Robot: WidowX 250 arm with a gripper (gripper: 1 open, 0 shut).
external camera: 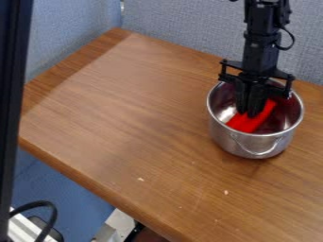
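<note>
A steel pot [247,142] stands on the wooden table [127,123] at the right. Inside it lies a red object [250,123]. My black gripper [252,102] reaches down from above into the pot, its fingertips at or just over the red object; whether they are open or closed on it cannot be made out.
The table is bare to the left and in front of the pot. Grey-blue padded walls line the back and left. A dark vertical bar and some white hardware with a cable [41,210] are at the left edge.
</note>
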